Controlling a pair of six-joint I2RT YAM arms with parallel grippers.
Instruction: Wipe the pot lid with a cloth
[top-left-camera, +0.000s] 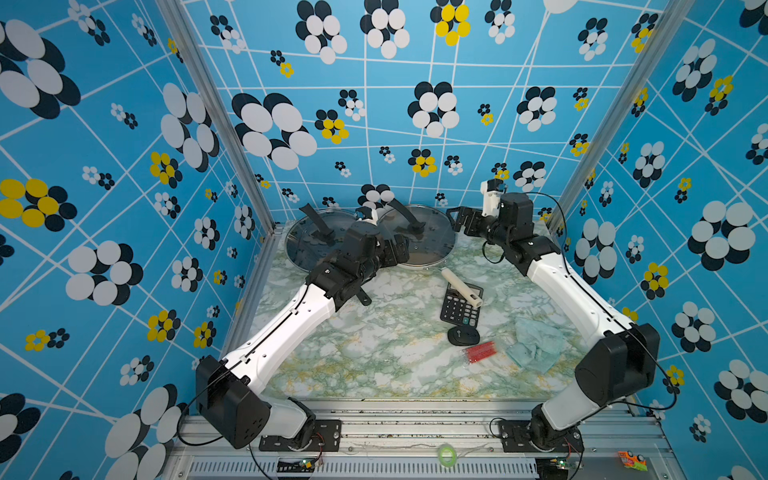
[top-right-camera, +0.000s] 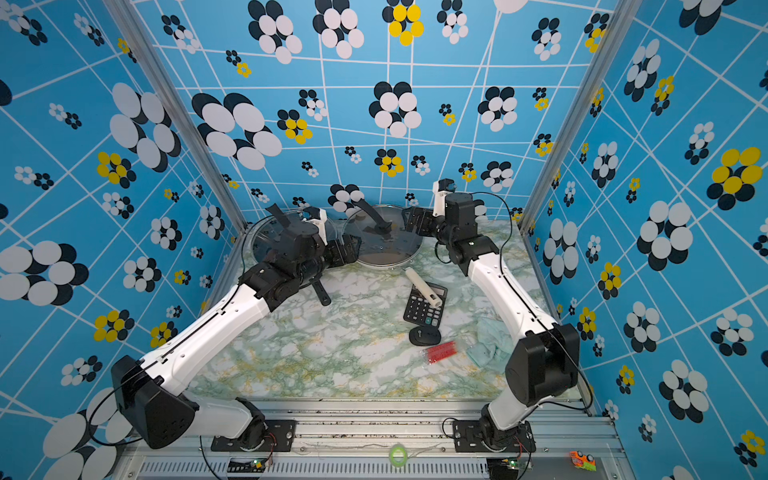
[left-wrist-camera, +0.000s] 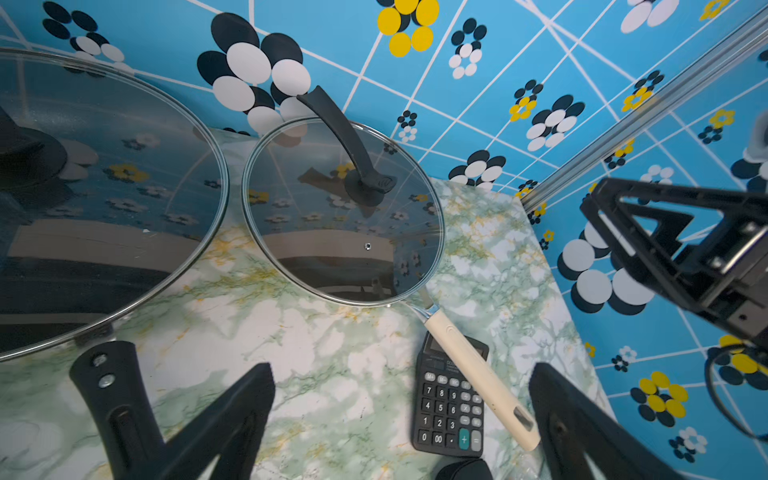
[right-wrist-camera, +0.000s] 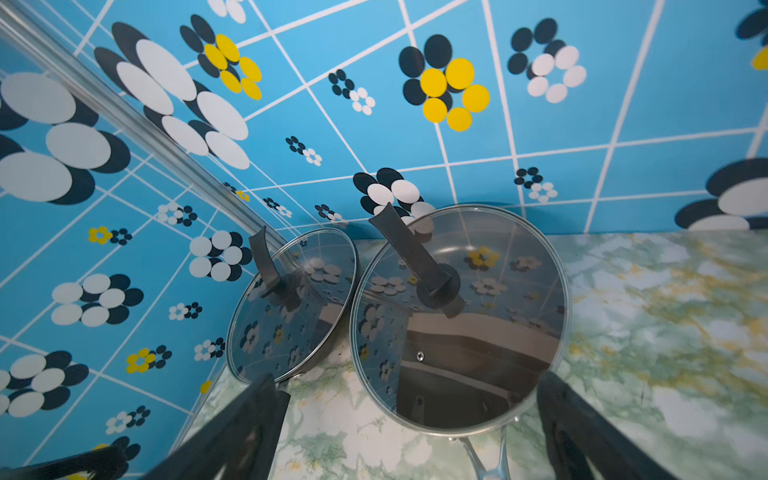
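Observation:
Two glass pot lids with black upright handles lie at the back, a left lid (right-wrist-camera: 304, 312) and a right lid (left-wrist-camera: 336, 232), each on a pan. My left gripper (top-left-camera: 400, 249) hangs at the front of the right lid, open, with empty space between its fingers. Above the right edge of that same lid, my right gripper (top-left-camera: 457, 221) is open too, its fingers (right-wrist-camera: 568, 416) wide apart with nothing held. A pale green cloth (top-left-camera: 537, 344) lies crumpled at the front right of the table, away from both grippers.
The right pan's cream handle (left-wrist-camera: 480, 376) lies across a calculator (left-wrist-camera: 444, 408). A black mouse (top-left-camera: 463, 335) and a red packet (top-left-camera: 480, 352) lie in front. The left pan's black handle (top-right-camera: 321, 293) points forward. The table's front left is clear.

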